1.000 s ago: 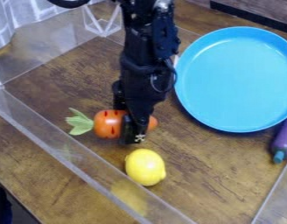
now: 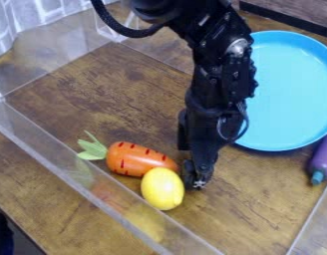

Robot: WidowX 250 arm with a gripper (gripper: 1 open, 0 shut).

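My black gripper (image 2: 197, 169) reaches down to the wooden floor just right of an orange toy carrot (image 2: 132, 157) with green leaves. The fingertips are low beside the carrot's narrow end and the yellow lemon (image 2: 163, 188); whether they touch either is unclear. The gripper is open, and I see nothing held in it. The lemon lies in front of the carrot, close against it.
A blue plate (image 2: 289, 90) fills the upper right. A purple eggplant (image 2: 326, 154) lies at the right edge. Clear plastic walls border the bin. The wooden floor at upper left is bare.
My gripper has moved right and down, off the carrot it was over. The carrot now lies lower, nearer the lemon, no longer between the gripper's fingers.
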